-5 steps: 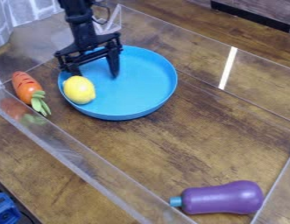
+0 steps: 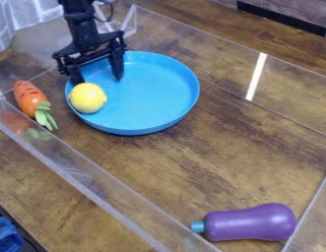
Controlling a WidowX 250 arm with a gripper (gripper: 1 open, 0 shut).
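Observation:
A blue round tray (image 2: 152,98) lies on the wooden table, with a yellow lemon (image 2: 88,96) on its left side. My black gripper (image 2: 93,69) is over the tray's back-left rim, behind the lemon, its fingers open and pointing down. A carrot with a green top (image 2: 32,98) lies left of the tray. A purple eggplant toy (image 2: 251,221) lies at the front right.
Clear plastic walls border the work area on the near left and at the back. Bare table (image 2: 218,148) fills the middle and right. A blue object (image 2: 2,236) shows at the bottom left corner outside the wall.
My gripper has moved left, toward the tray's back-left rim, over the last second. The lemon has turned slightly in place; the carrot and eggplant look unmoved.

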